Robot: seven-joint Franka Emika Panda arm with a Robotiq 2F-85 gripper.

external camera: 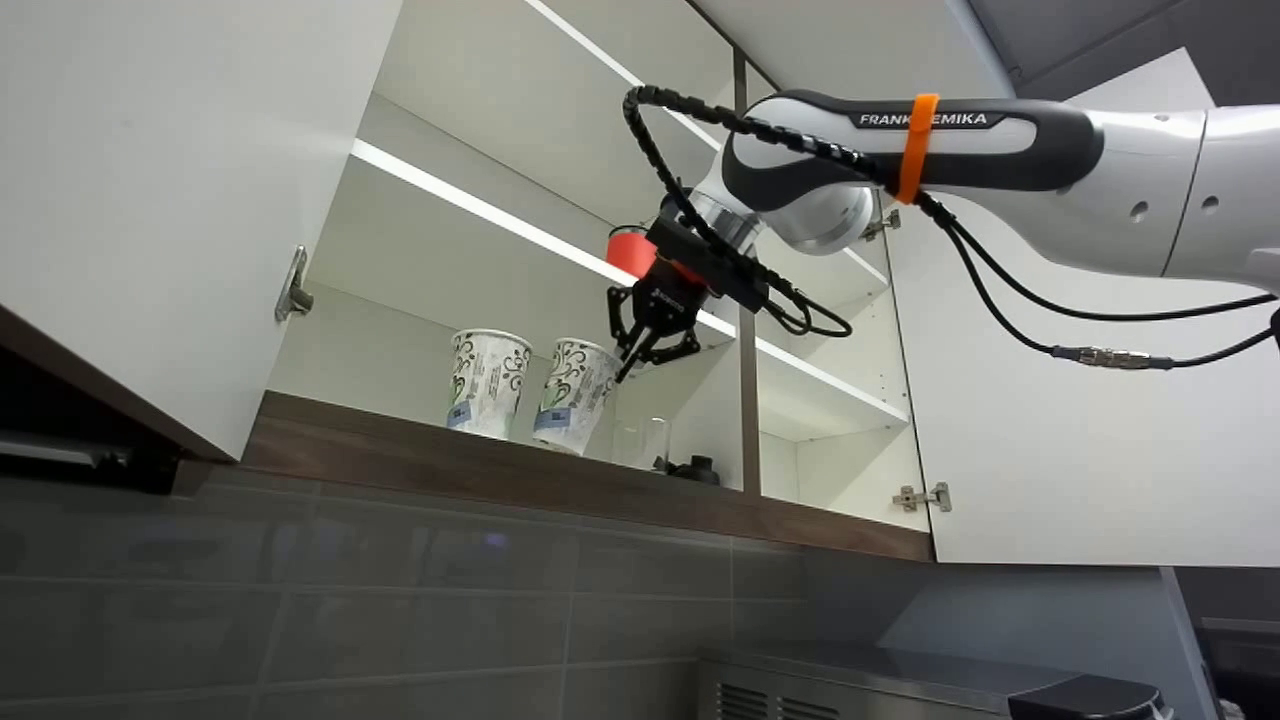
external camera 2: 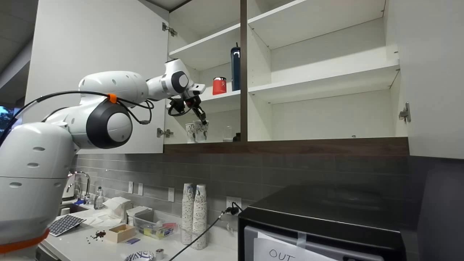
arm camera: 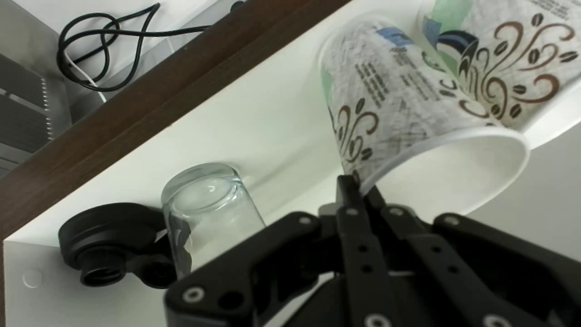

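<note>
Two patterned paper cups are on the cabinet's lower shelf. The right-hand cup (external camera: pixel 573 396) leans, its rim pinched at one side by my gripper (external camera: pixel 623 374), which is shut on it. In the wrist view this tilted cup (arm camera: pixel 400 103) shows its open mouth, and the fingertips (arm camera: pixel 347 188) clasp the near edge of its rim. Beside it the other cup (external camera: pixel 488 384) stands upright; in the wrist view that second cup (arm camera: pixel 512 60) looks very close to the held one or touching it.
An upright clear glass (arm camera: pixel 209 201) and a black lid-like item (arm camera: pixel 114 240) stand on the same shelf. Above, a red tumbler (external camera 2: pixel 219 85) and a dark blue bottle (external camera 2: pixel 235 68) occupy the middle shelf. The right cabinet's shelves (external camera 2: pixel 326 78) look empty.
</note>
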